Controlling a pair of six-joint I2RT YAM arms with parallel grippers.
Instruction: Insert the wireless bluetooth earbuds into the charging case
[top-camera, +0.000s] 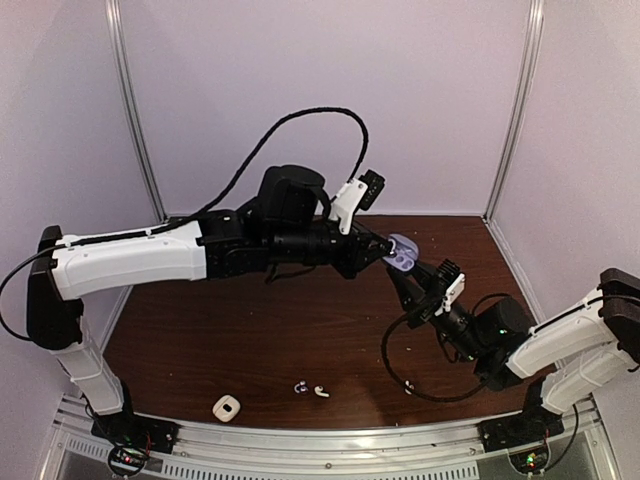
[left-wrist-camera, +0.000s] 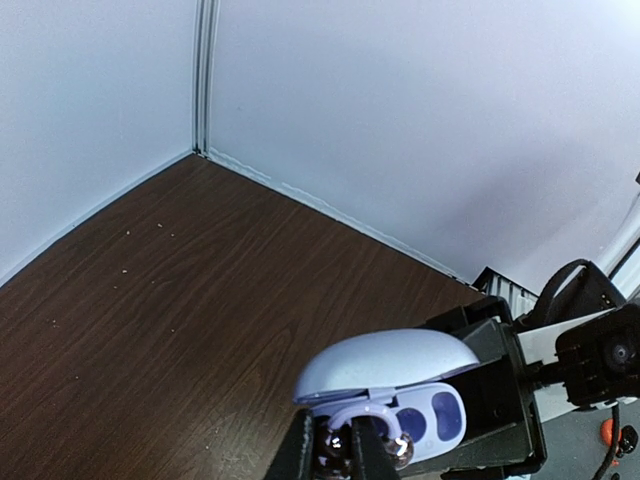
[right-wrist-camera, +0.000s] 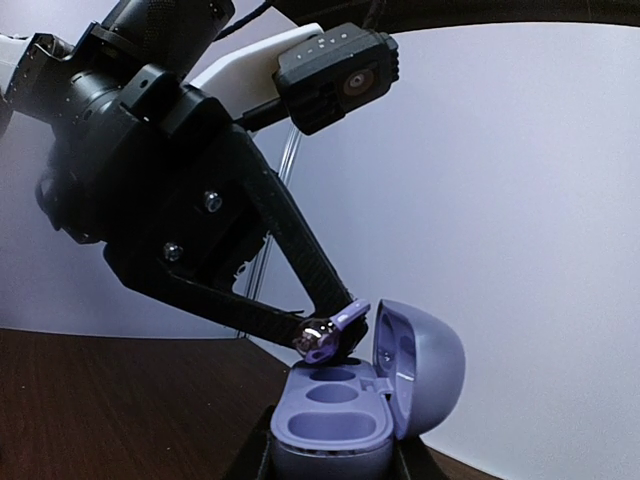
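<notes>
A lilac charging case (right-wrist-camera: 330, 440) with its lid open is held up by my right gripper (top-camera: 405, 268), which is shut on it. In the right wrist view its oval compartments face up and look empty. My left gripper is shut on a lilac earbud (right-wrist-camera: 320, 338) with a shiny round end, which hangs just over the case's far end, beside the open lid. In the top view the left gripper and case meet right of centre, above the table.
On the dark table (top-camera: 250, 330) lie a white square case (top-camera: 226, 408), a lilac earbud (top-camera: 301, 387), a white earbud (top-camera: 321, 391) and a small white piece (top-camera: 409, 388) near the front edge. The table's middle is clear.
</notes>
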